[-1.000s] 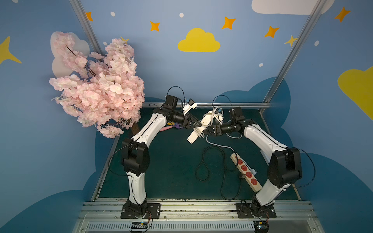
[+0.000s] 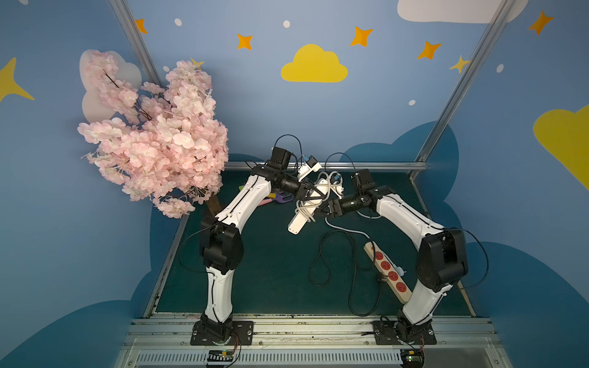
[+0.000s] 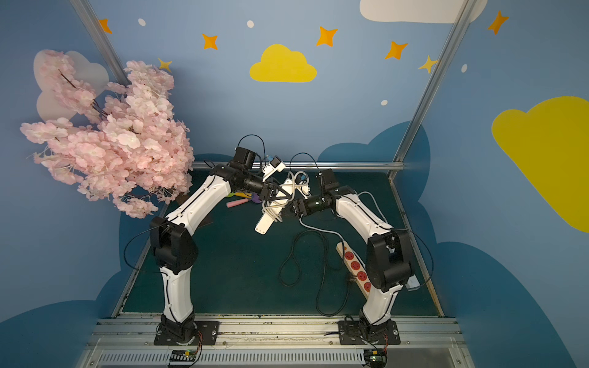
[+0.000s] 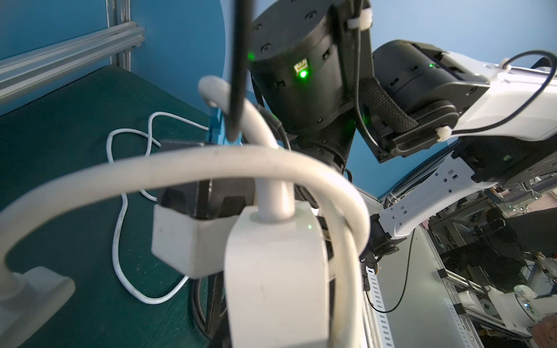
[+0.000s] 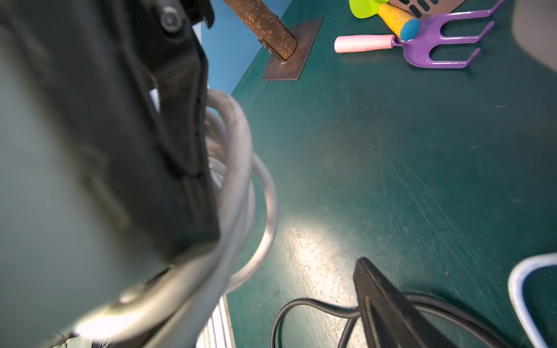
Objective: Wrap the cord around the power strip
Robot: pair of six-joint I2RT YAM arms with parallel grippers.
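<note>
A white power strip [image 2: 295, 227] is held tilted above the middle of the table, with several loops of its pale cord [image 2: 305, 211] around it. My left gripper [image 2: 321, 195] is shut on the strip at the looped part. Just to the right, my right gripper [image 2: 325, 210] stands open beside the strip and the loops. In the left wrist view the strip's end [image 4: 275, 278] fills the lower middle, a cord arc [image 4: 191, 165] crosses before it, and the fingers are hidden. The right wrist view has bundled loops [image 5: 235, 191] at left and one dark fingertip [image 5: 374, 295] below.
A second strip with red sockets [image 2: 389, 270] lies at front right, near a loose black cable [image 2: 352, 270]. Garden tools [image 5: 429, 43] lie at the back left, beside a blossom tree [image 2: 171, 135]. The front left table surface [image 2: 251, 276] is bare.
The power strip has shifted left and slightly toward the front. My left gripper has moved a little right, and the right one slightly left, so they stand closer together.
</note>
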